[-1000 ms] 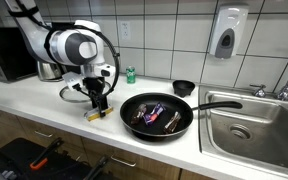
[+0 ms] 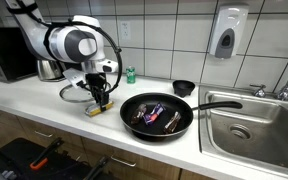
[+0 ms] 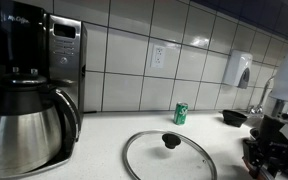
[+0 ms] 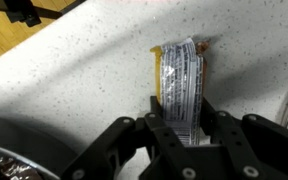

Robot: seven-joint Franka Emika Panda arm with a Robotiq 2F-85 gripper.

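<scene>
A flat wrapped bar with a shiny, dark-striped face and yellow-orange edges extends ahead of my gripper in the wrist view. My fingers are shut on its near end, one on each side. In exterior view 1 the bar is a small yellowish strip under the gripper, close to the white counter; whether it touches the counter I cannot tell. To its right, a black pan contains a few small items, among them a purple wrapped piece.
Behind and left of the gripper lies a glass lid with a black knob. A green can and black bowl stand near the wall. The pan's handle reaches toward the sink. A coffee maker stands far left.
The arm's white wrist has risen slightly and tilted, and the bar appears a little higher. The pan and its contents have stayed put.
</scene>
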